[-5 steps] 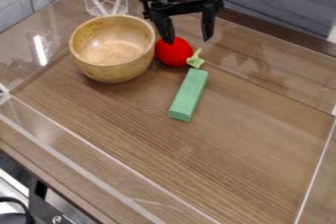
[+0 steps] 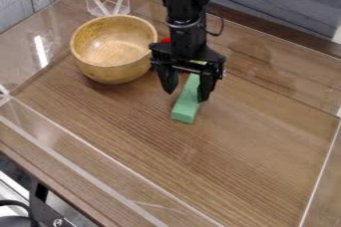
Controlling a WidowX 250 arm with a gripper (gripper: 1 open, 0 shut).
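Observation:
My black gripper (image 2: pixel 185 72) is lowered over a mint-green bar (image 2: pixel 188 105) in the middle of the table, its open fingers around the bar's upper part. A red object (image 2: pixel 167 41) is mostly hidden behind the arm, to the upper left of the bar.
A large tan bowl (image 2: pixel 111 47) sits to the left, close beside the arm. The wooden table (image 2: pixel 240 161) is clear in the front and on the right. Its raised edges run along the back and sides.
The arm has come forward and down from the back of the table, over the red object to the green bar, now hiding most of the red object.

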